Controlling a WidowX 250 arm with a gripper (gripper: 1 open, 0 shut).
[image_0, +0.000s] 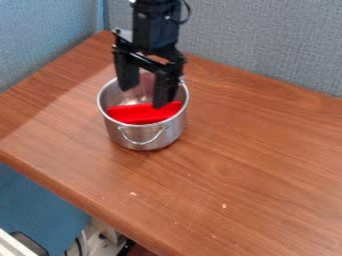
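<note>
A metal pot (144, 133) with a wire handle stands on the wooden table (247, 170), left of centre. A red elongated object (139, 113) lies inside it. My black gripper (146, 86) is open, its fingers down at the pot's mouth, above the red object. Whether the fingertips touch it I cannot tell.
The table is clear to the right and in front of the pot. Grey textured walls stand behind and at the left. The table's left front edge drops to a blue area with some cables.
</note>
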